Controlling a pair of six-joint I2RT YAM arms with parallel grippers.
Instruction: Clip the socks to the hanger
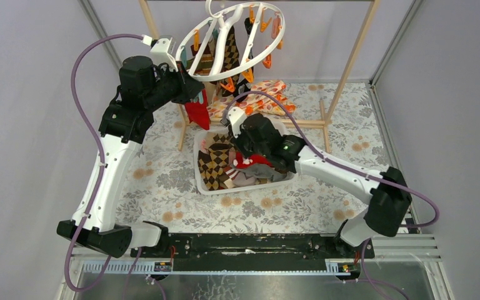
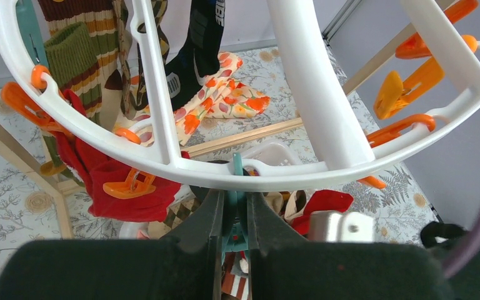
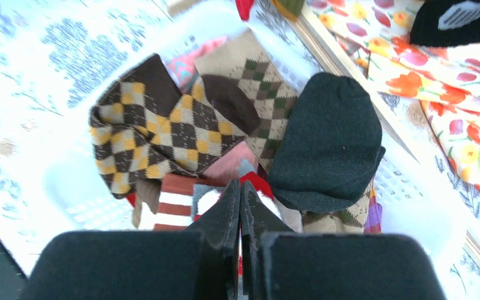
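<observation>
My left gripper is shut on a teal clip [image 2: 237, 164] hanging from the rim of the white round hanger [image 2: 169, 169]. Below it, over the white basket [image 1: 198, 176], my right gripper is shut, with nothing visible between its fingers. Just under those fingertips lies a red-and-white sock [image 3: 259, 190]. The basket also holds a checkered brown-and-yellow sock [image 3: 190, 128], a black sock [image 3: 331, 140] and a brown-and-white striped one [image 3: 178, 199]. A red sock [image 2: 115, 184] hangs from the hanger by orange clips.
Other clipped socks, among them a green striped one [image 2: 72, 62] and a dark one [image 2: 194, 47], hang at the back. Orange-flowered cloth [image 1: 269, 94] hangs or lies behind the basket. A wooden frame [image 1: 353, 56] stands around the hanger. The floor right of the basket is clear.
</observation>
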